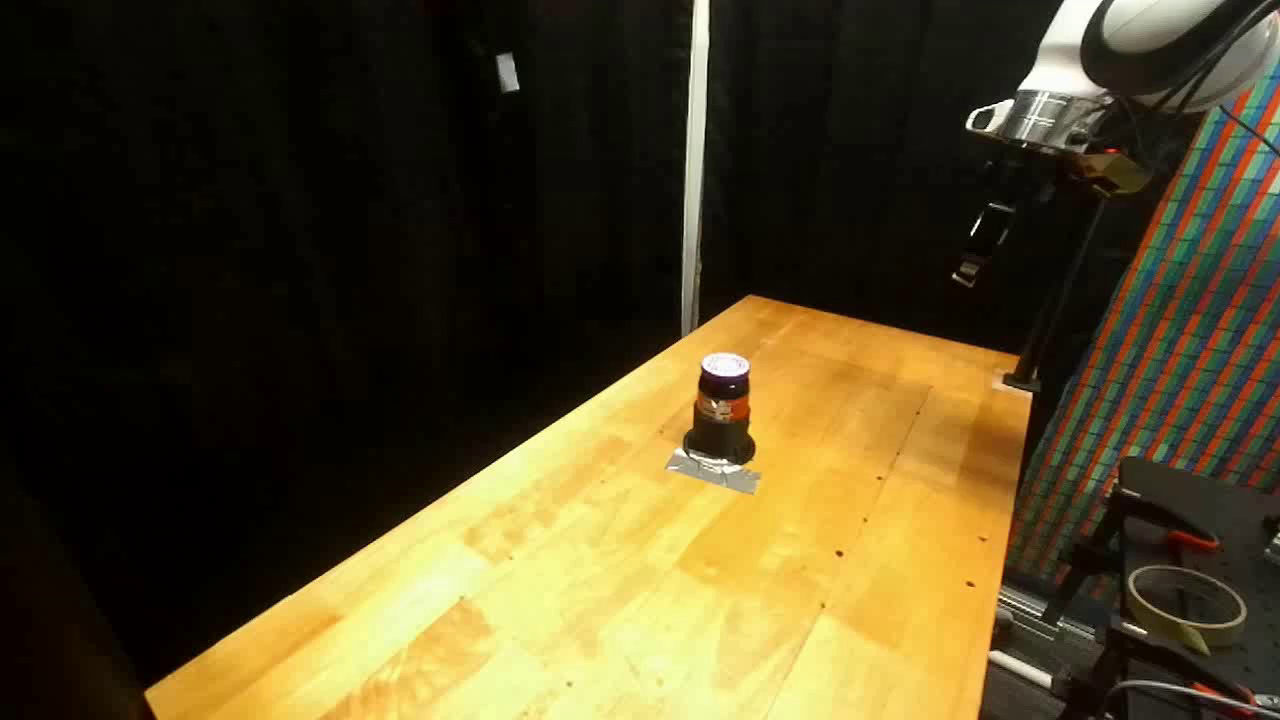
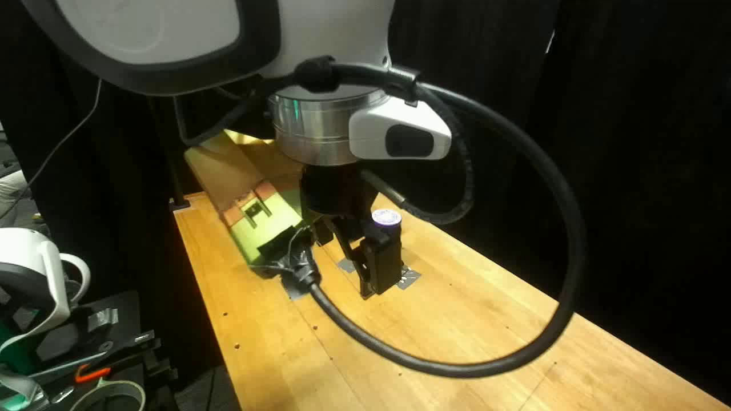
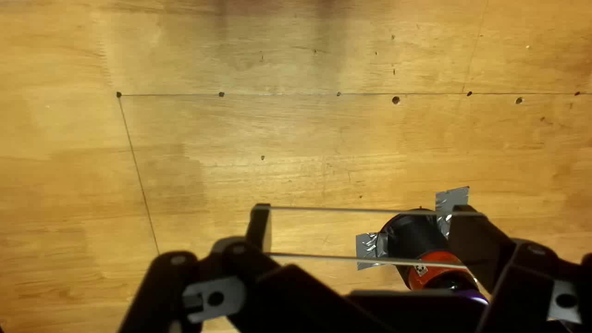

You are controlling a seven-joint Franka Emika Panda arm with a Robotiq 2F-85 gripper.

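A dark jar or bottle [image 1: 723, 386] with an orange label and a pale lid stands upright in a black round base [image 1: 720, 438], beside silver tape [image 1: 716, 472] on the wooden table. In exterior view 2 its lid [image 2: 386, 218] shows behind my gripper [image 2: 348, 253], which hides most of the rest. My gripper [image 1: 975, 250] hangs above the table's far right part, clear of the jar. The wrist view shows my gripper open, its fingers wide apart. Two thin pale strands run between them. The jar's orange label [image 3: 441, 267] appears low, partly behind the right finger.
Most of the wooden table [image 1: 576, 576] is bare, with small holes and thin lines. A cable [image 2: 480, 370] loops out from the arm. Beside the table, a dark side surface carries a tape roll [image 1: 1188, 600] and clamps. Black curtains hang behind.
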